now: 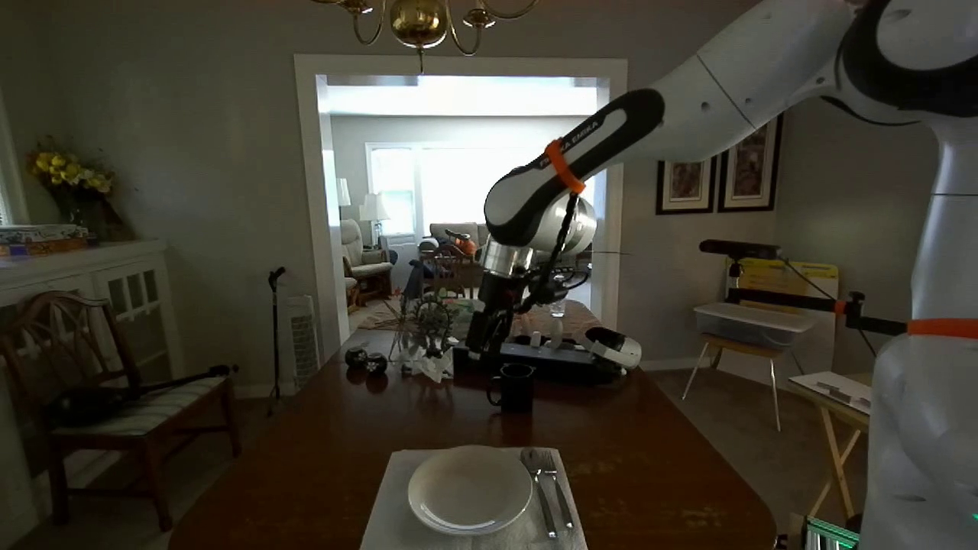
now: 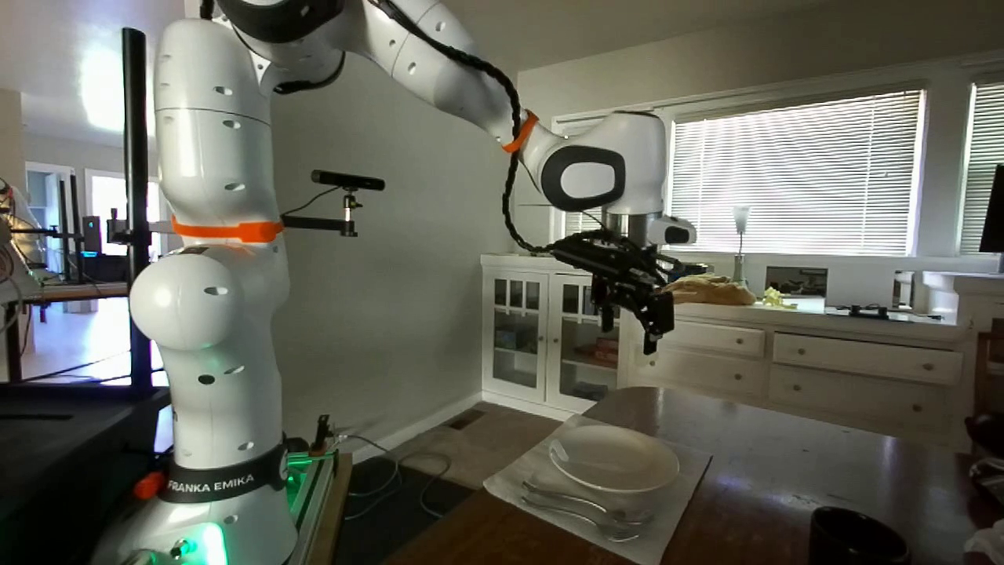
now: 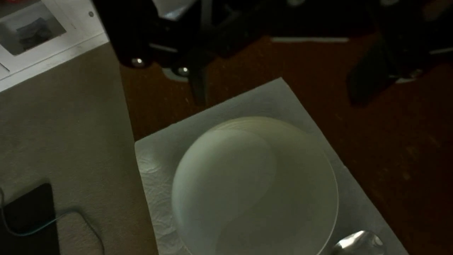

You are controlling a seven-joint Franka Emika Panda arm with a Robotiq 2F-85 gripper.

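A white plate [image 1: 469, 490] rests on a pale placemat [image 1: 390, 499] at the near end of the brown table. To its right in exterior view 1 lie a spoon [image 1: 542, 499] and a fork [image 1: 559, 490], side by side on the mat. My black gripper is open, its fingers [image 3: 198, 87] wide apart and nothing between them. In exterior view 2 the gripper [image 2: 631, 334] hangs well above the tabletop, clear of the plate [image 2: 612, 458]. A black mug [image 1: 516, 389] stands farther down the table. The wrist view cuts off the plate's lower edge and most of the spoon [image 3: 360, 244].
Beyond the mug sit a long black box [image 1: 550, 362], a white headset [image 1: 612, 348], crumpled tissue [image 1: 433, 365] and dark round items [image 1: 367, 360]. Bare tabletop [image 1: 302, 449] lies on both sides of the placemat. A chandelier [image 1: 419, 23] hangs overhead.
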